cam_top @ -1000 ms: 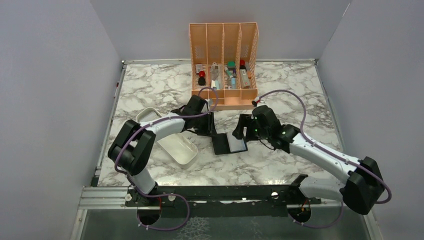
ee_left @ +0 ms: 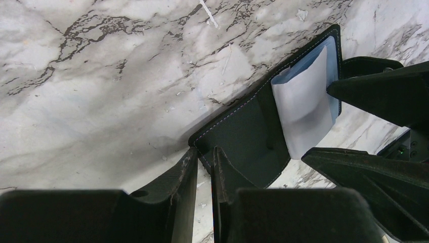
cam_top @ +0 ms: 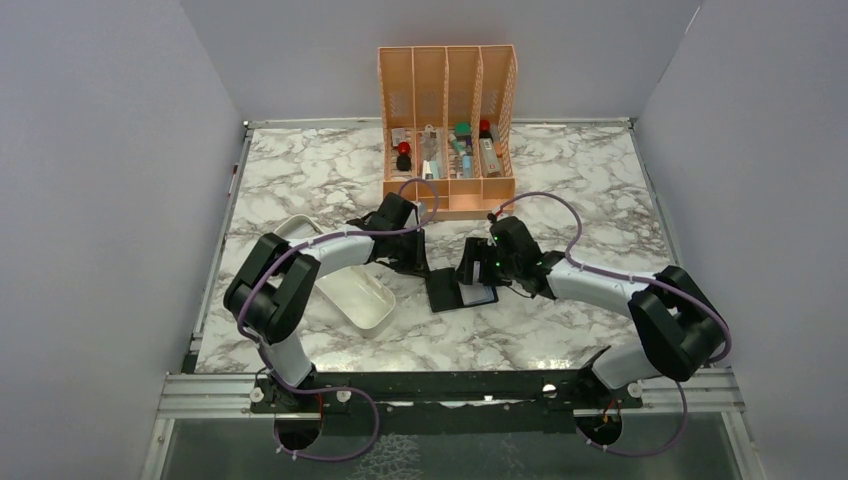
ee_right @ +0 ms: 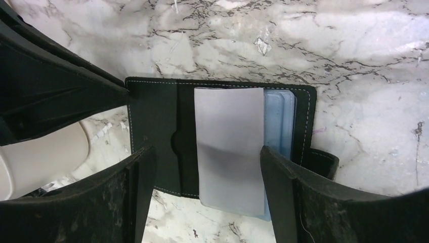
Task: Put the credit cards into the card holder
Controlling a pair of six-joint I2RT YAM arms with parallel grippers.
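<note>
The black card holder (ee_right: 152,126) lies unfolded on the marble table, its stitched border showing. Over its right half are a white card-like sheet and translucent blue sleeves; in the left wrist view the sheet bulges up off the sleeves. My left gripper is at the holder's left corner, its fingertips a narrow gap apart with the edge running between them; whether they clasp it cannot be told. Open above the holder, my right gripper has its fingers either side of the white sheet. No separate credit card can be made out.
An orange divided organizer (cam_top: 447,188) with small items stands at the back. The cream tray (cam_top: 358,298) sits left of the holder, under the left arm. Both grippers are close together; the table's front right is clear.
My right gripper has come down and left over the white-covered half of the holder. The holder has shifted very slightly to the right. My left gripper has stayed nearly in place.
</note>
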